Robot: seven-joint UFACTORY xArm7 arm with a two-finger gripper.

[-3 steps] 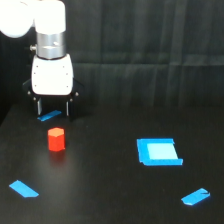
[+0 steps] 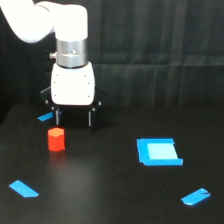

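A small red six-sided block sits on the dark table at the left. My gripper points down, fingers spread wide apart, with nothing visible between them. In the picture it hangs just above and to the right of the cube. Its left finger appears close over the cube's top edge; the view does not settle whether they touch or how far apart they are in depth.
Right of centre lies a white square framed in blue tape. Blue tape strips mark the front left and front right. The table's middle is clear, and a dark curtain hangs behind.
The gripper has moved right and lower in the picture, from above the cube to above and right of it. The cube has not moved.
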